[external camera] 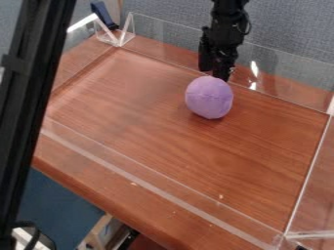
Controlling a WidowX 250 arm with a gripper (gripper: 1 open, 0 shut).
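A purple ball (209, 98) rests on the wooden tabletop, right of centre toward the back. The black gripper (217, 61) hangs from the top of the view just above and behind the ball, by the clear back wall. Its fingers are dark and small, so whether it is open or shut is unclear.
Clear low walls edge the wooden table (156, 166), with a grey backdrop behind. A black vertical post (29, 88) crosses the left of the view. The middle and front of the tabletop are bare.
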